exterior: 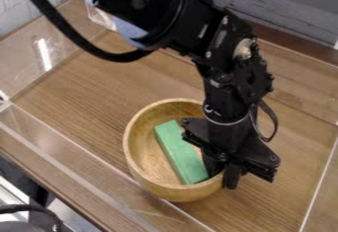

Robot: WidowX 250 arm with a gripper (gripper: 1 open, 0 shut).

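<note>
A shallow tan bowl (142,148) sits on the wooden table, a green rectangular block (177,149) lying inside it. My black gripper (230,171) is low over the bowl's right side, beside the block, its body covering that part of the rim. I cannot see clearly what, if anything, is between its fingers.
Bare wooden table (79,98) extends left and behind the bowl, and to the right of the arm. A pale tray edge runs along the left, with black cables at the lower left. A light blue object is partly hidden behind the arm at the top.
</note>
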